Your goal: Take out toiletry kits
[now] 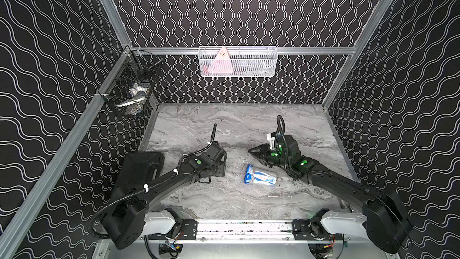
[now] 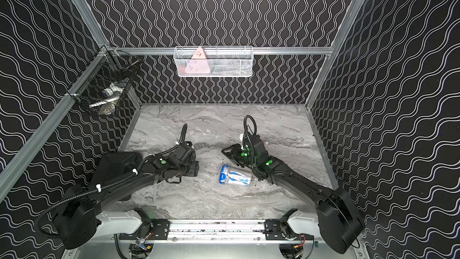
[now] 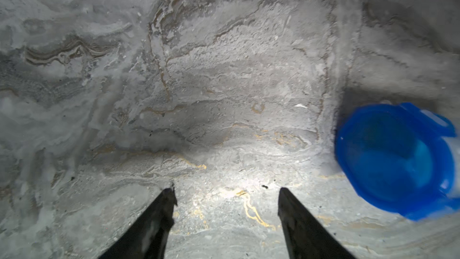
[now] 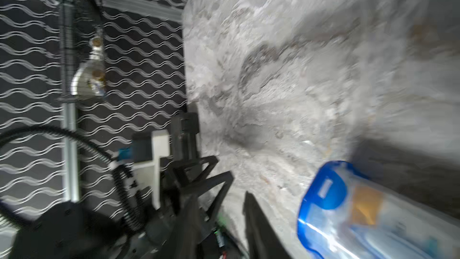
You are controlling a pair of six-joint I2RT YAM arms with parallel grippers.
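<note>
A clear toiletry case (image 1: pixel 260 175) with a blue lid and white and blue contents lies on its side on the marble floor between the arms; its blue end (image 3: pixel 393 158) shows at the right of the left wrist view. My left gripper stands open just left of the case, nothing between its fingers. My right gripper (image 1: pixel 251 151) is just behind and above the case, apart from it; in the right wrist view its blurred fingers do not show clearly how far apart they stand.
A black tray (image 1: pixel 129 167) lies at the left. A black wire basket (image 1: pixel 134 91) hangs on the left wall, a white wire basket (image 1: pixel 254 67) with a pink triangular item on the back wall. The rear floor is clear.
</note>
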